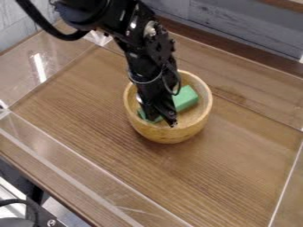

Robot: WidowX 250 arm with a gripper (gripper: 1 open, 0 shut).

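Observation:
My black gripper point(161, 108) reaches down from the top into a tan wooden bowl point(178, 133) on the table, its fingers inside the bowl. A green block point(185, 97) lies in the bowl, partly hidden behind the gripper, with some green also showing at the left behind the fingers. Whether the fingers are shut on the block I cannot tell.
The wooden table point(71, 142) has bare space to the left, right and front of the bowl. A grey wooden wall point(236, 31) stands at the back. A dark cable point(24, 204) lies at the lower left edge.

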